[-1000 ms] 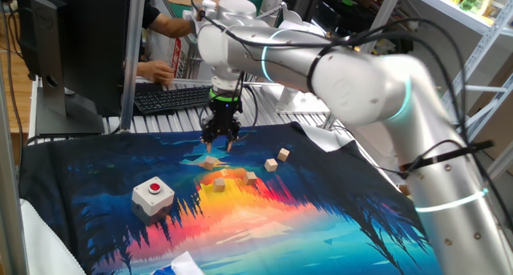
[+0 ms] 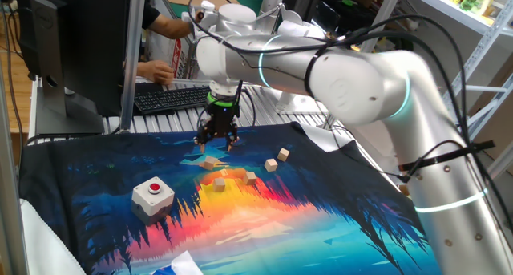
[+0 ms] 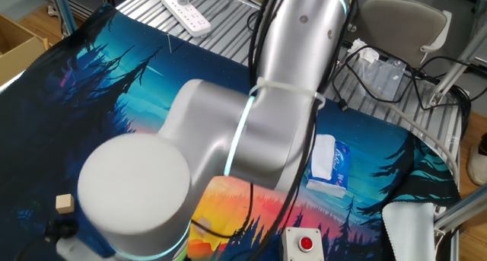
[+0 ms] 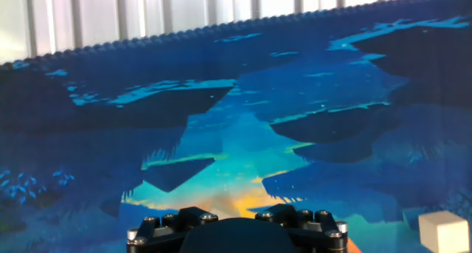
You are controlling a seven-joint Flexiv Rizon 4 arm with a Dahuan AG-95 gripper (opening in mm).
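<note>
My gripper [image 2: 217, 148] hangs fingers-down over the far part of the printed cloth, its two fingers spread apart with nothing between them. Just below and in front of it lies a small wooden block [image 2: 210, 163]. Other wooden blocks lie nearby: one block [image 2: 220, 184] nearer the front, another block [image 2: 250, 179] to its right, then two more, a block [image 2: 271, 164] and a block [image 2: 284, 154]. In the wrist view only one pale block [image 4: 444, 232] shows, at the lower right corner. The arm covers most blocks in exterior view 2, leaving one block [image 3: 65, 204] visible.
A grey box with a red button [image 2: 152, 199] stands on the cloth at the left. A blue tissue pack [image 3: 329, 166] lies near the edge. Behind the cloth are a keyboard [image 2: 168, 99], a monitor [image 2: 76, 62] and a person's hand [image 2: 156, 71]. The front of the cloth is mostly clear.
My fingertips look farther apart than one second ago. The arm swung slightly left. The blocks have not moved.
</note>
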